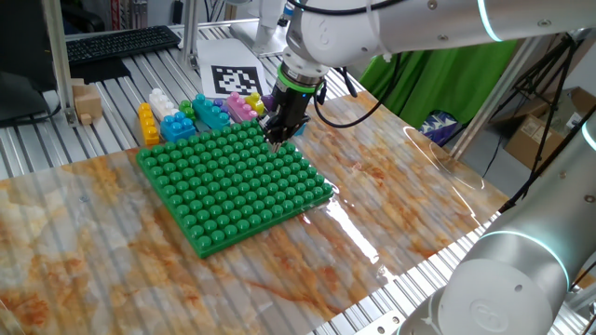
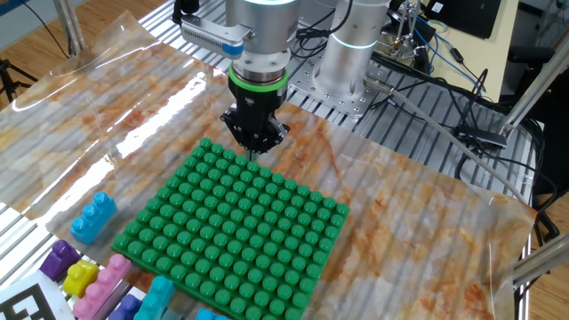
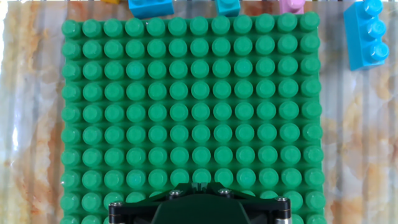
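A green studded baseplate (image 1: 233, 182) lies flat on the marbled sheet, its studs bare. Over the plate in the first exterior view hangs my gripper (image 1: 274, 146), pointing down; in the second exterior view its tip (image 2: 252, 156) appears by the plate's edge nearest the robot base. The fingertips meet at the bottom of the wrist view, so the gripper is shut, and nothing shows between them. A blue three-stud brick (image 3: 367, 34) lies apart from the plate, beyond its upper right corner in the wrist view; the gripper partly hides it in the first exterior view.
Along one plate edge sit loose bricks: orange (image 1: 147, 124), white (image 1: 161, 104), blue (image 1: 177, 126), teal (image 1: 212, 112), pink (image 1: 240, 107), yellow (image 2: 80, 278) and purple (image 2: 60, 260). Behind them lies a marker sheet (image 1: 233, 79). The marbled sheet (image 2: 400, 222) has open room beside the plate.
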